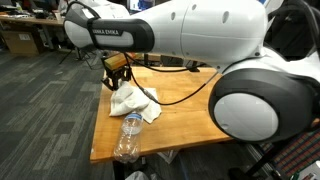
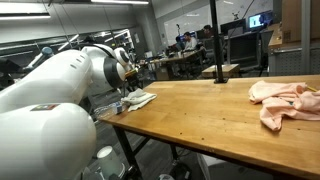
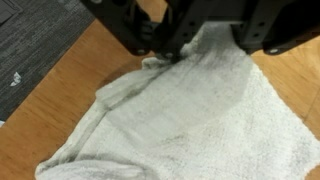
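A white towel [image 1: 146, 108] lies crumpled on the wooden table near its left end. My gripper [image 1: 117, 80] is down at the towel's far side, in plain view below the arm. In the wrist view, the gripper stands open, and a raised fold of the towel [image 3: 200, 105] shows between its dark fingers. Whether both fingers touch the cloth cannot be told. Seen from the other side, the towel [image 2: 140, 100] rests close to the table edge.
A clear plastic bottle [image 1: 130, 137] lies on its side at the table's near corner, close to the towel. A pink cloth [image 2: 285, 103] lies toward the opposite end. Between the two cloths the tabletop [image 2: 205, 108] is bare. A dark cable hangs from the arm.
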